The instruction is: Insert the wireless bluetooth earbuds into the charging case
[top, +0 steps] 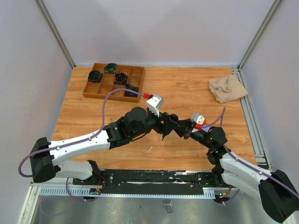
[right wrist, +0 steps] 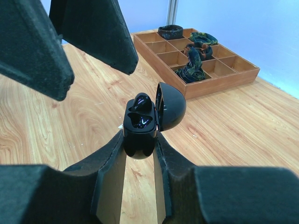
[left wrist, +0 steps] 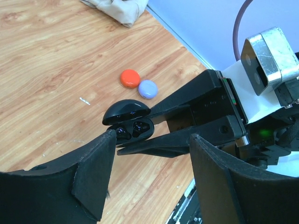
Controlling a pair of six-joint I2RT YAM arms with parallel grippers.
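A glossy black charging case [right wrist: 140,133], lid raised, is held in my right gripper, shut on it, in front of my left gripper. One black earbud shows inside the case, the other slot empty. My left gripper stands open around the near side of the case, its fingertips apart with nothing clearly between them. In the top view both grippers [top: 168,125] meet at the middle of the table, partly hiding the case.
A wooden compartment box [top: 105,91] with dark cloth items stands at back left, a folded beige cloth [top: 226,87] at back right. A red tin [left wrist: 130,78] and a lilac tin [left wrist: 147,88] lie on the table. The middle of the table is otherwise mostly clear.
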